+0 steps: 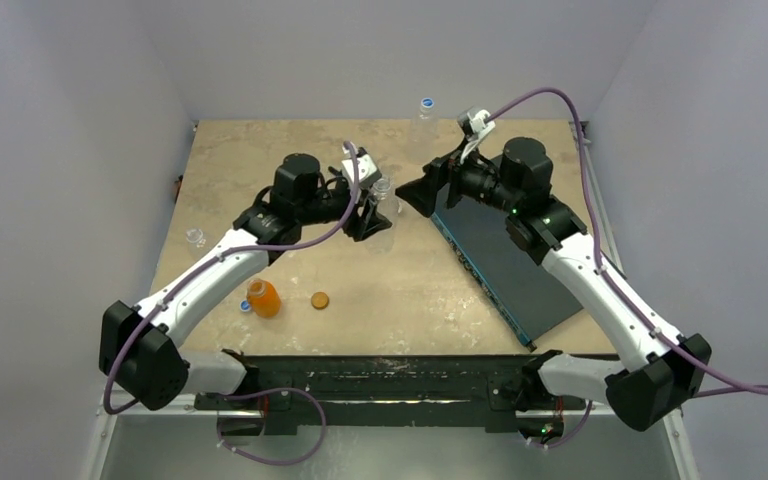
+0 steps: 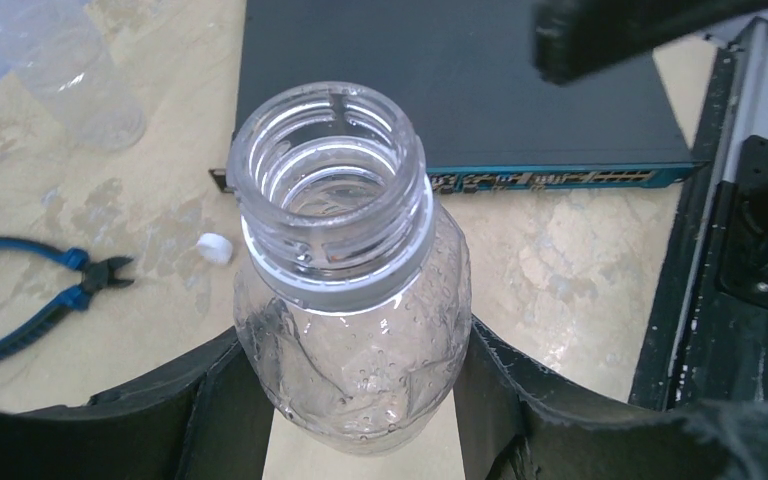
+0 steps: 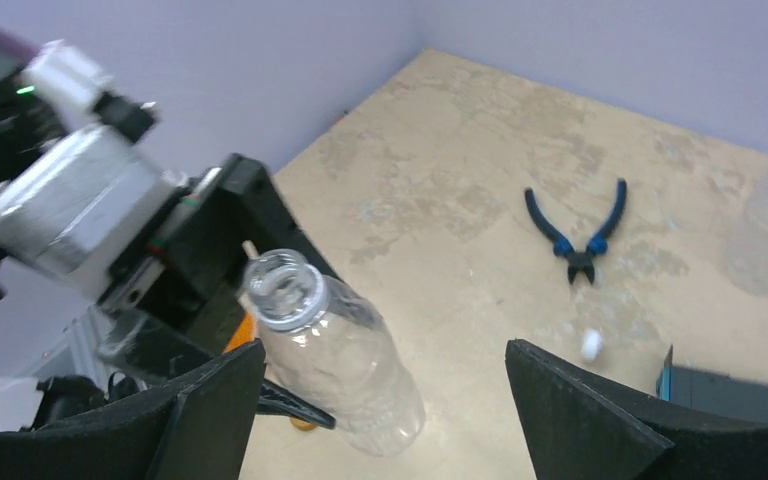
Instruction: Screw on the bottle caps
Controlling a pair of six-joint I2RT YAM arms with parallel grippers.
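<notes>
My left gripper [image 1: 368, 218] is shut on a clear bottle [image 2: 350, 330], held above the middle of the table. In the left wrist view its threaded mouth is bare, with no cap on it. To the right of that bottle stands my right gripper [image 1: 424, 194], its fingers [image 3: 570, 400] wide apart and empty. A small white cap [image 2: 215, 248] lies on the table by the dark flat box. At the front left, an orange bottle [image 1: 264, 300] has a blue cap [image 1: 245, 306] beside it. At the back stands a clear bottle [image 1: 424, 130] with a blue top.
The dark flat box [image 1: 530, 255] covers the table's right side. Blue-handled pliers [image 3: 580, 240] lie open on the table. A small clear bottle [image 1: 195, 238] is at the left, and a round brown piece [image 1: 320, 300] near the front. The front middle is clear.
</notes>
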